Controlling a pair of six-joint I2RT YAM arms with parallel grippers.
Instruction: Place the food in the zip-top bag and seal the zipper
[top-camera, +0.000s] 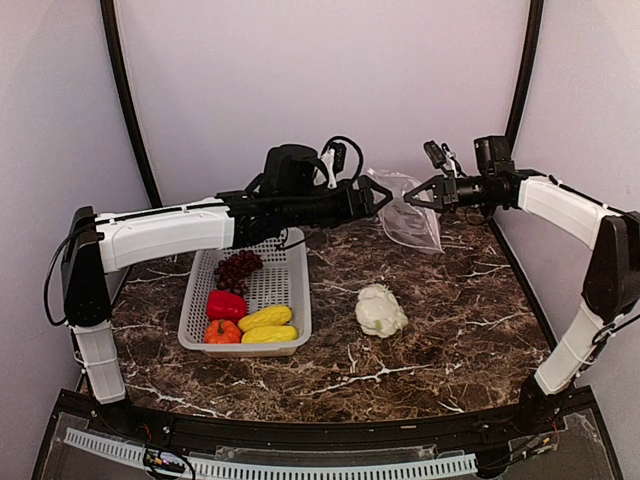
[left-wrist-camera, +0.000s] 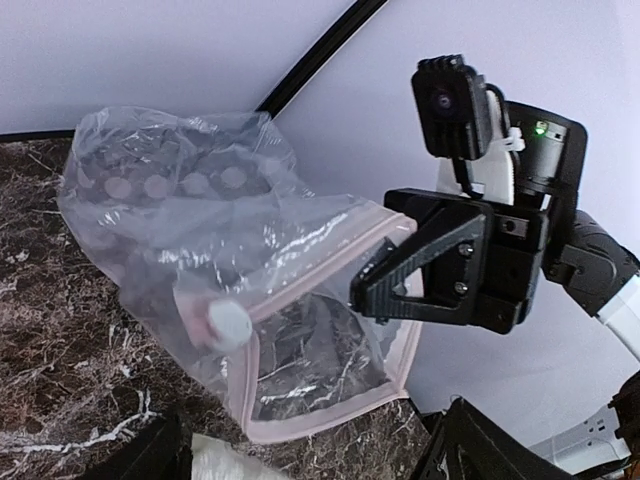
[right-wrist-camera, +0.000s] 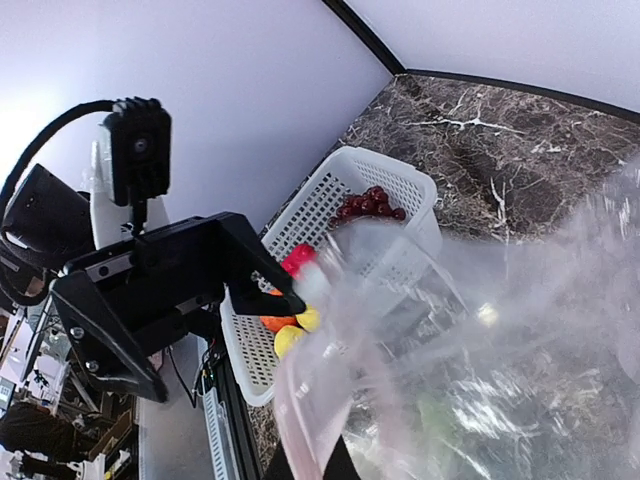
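The clear zip top bag (top-camera: 412, 222) hangs from my right gripper (top-camera: 408, 197), which is shut on the film near its mouth. In the left wrist view the bag (left-wrist-camera: 330, 340) gapes open, with no food visible inside. My left gripper (top-camera: 388, 197) stands open beside the bag; its spread fingers (right-wrist-camera: 265, 270) show in the right wrist view. Out on the table, in front of the bag, lies the white cauliflower (top-camera: 380, 311); its top (left-wrist-camera: 228, 462) peeks in at the bottom of the left wrist view. Motion blurs the bag in the right wrist view.
A white perforated basket (top-camera: 301, 270) at left holds dark grapes (top-camera: 238, 271), a red pepper (top-camera: 226, 305), an orange pumpkin-like vegetable (top-camera: 222, 332) and yellow pieces (top-camera: 266, 317). The marbled table's front and right are clear.
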